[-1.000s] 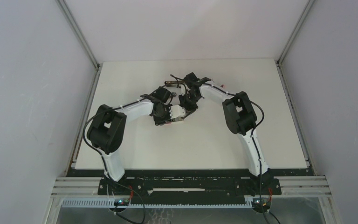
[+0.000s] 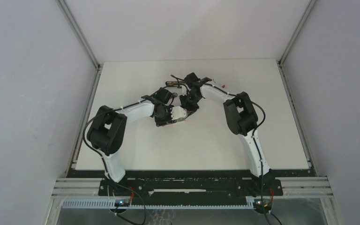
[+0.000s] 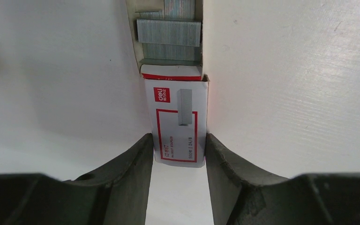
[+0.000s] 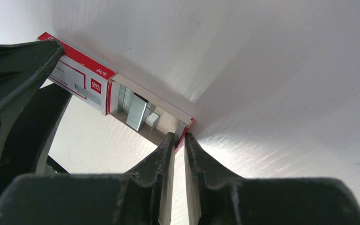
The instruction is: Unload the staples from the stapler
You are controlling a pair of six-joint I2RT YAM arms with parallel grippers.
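A white and red Deli 24/8 staple box (image 3: pixel 178 124) (image 4: pixel 86 77) lies on the white table, its tray slid partly out with grey staple strips (image 3: pixel 168 32) (image 4: pixel 136 112) inside. My left gripper is shut on the box's outer sleeve. My right gripper has its fingertips close together on the tray's end flap at the far end; whether they are closed on it is hard to tell. In the top view both grippers meet over the box near the middle, largely hiding it.
A dark brown elongated object (image 2: pixel 172 83) lies behind the grippers, partly covered by cables. The front half and both sides of the table (image 2: pixel 192 145) are clear. Part of the left gripper's body fills the left of the right wrist view.
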